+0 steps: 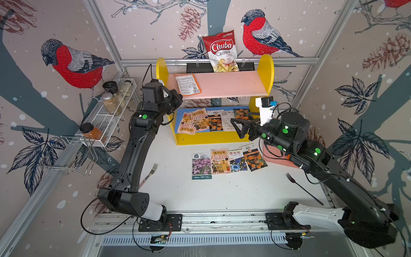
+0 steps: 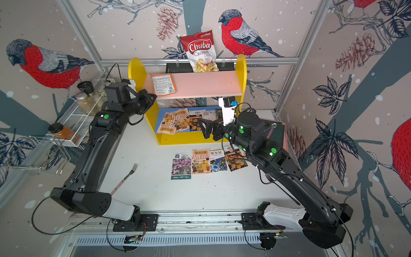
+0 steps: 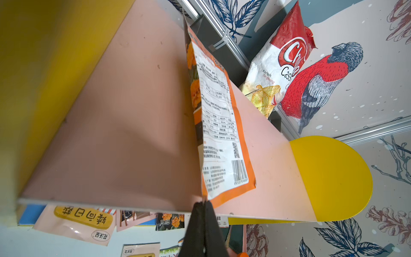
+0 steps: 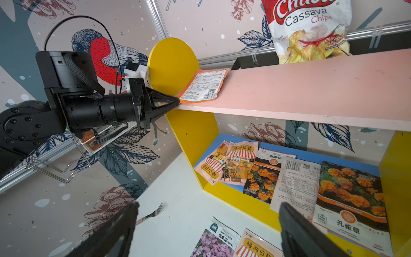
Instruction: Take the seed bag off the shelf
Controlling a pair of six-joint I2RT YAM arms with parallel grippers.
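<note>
An orange-edged seed bag [image 1: 188,84], its white printed back facing up, lies at the left end of the pink upper shelf [image 1: 231,83]. In the left wrist view, the bag [image 3: 220,128] reaches the shelf's front edge with its near corner. My left gripper is shut, its tips right at that corner; nothing clearly shows between its fingers. From the right wrist view, the left gripper meets the shelf's front edge beside the bag [image 4: 205,85]. My right gripper [image 1: 239,129] is open and empty, in front of the lower shelf.
Several seed packets [image 4: 265,175] lie on the blue lower shelf, and more [image 1: 220,162] on the white table. A chips bag [image 1: 221,51] stands behind the upper shelf. Yellow side panels [image 4: 173,64] bound the shelves; a wire rack [image 1: 107,115] hangs at left.
</note>
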